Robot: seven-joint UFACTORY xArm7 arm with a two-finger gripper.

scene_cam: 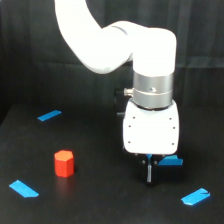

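My white gripper (150,179) points straight down near the table, right of centre. Its dark fingers are small and seen nearly edge-on, so the gap between them does not show. A blue object (171,161) lies at the fingers, largely covered by the white hand; a bit of blue shows on both sides of the fingers. Whether they touch it cannot be told. To the left stands a red-orange block (64,163), apart from the gripper.
Blue strips lie flat on the dark table: a far-left strip (49,115), a near-left strip (23,188) and a near-right strip (195,197). Between the red block and the gripper the table (105,175) is bare.
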